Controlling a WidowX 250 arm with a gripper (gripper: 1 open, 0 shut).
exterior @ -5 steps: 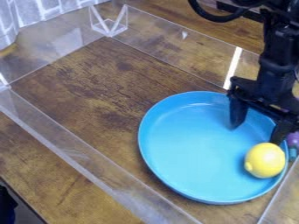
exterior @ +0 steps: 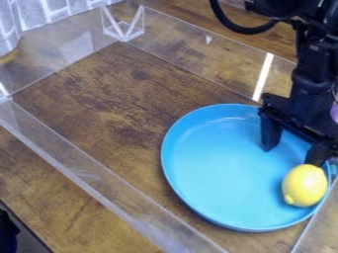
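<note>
A blue plate [exterior: 218,163] sits at the right of the wooden surface, with a yellow lemon [exterior: 303,186] on its front right part. The black gripper [exterior: 294,138] is low over the plate's back right, behind the lemon, its two fingers apart and nothing visible between them. A small purple object is partly hidden behind the gripper at the right edge.
Clear plastic walls [exterior: 99,188] surround the wooden surface [exterior: 113,109]. The left and middle of that surface are free. A black cable loops over the top right.
Over the last second the plate and lemon have shifted slightly to the right, and the gripper has moved a little, covering more of the purple object.
</note>
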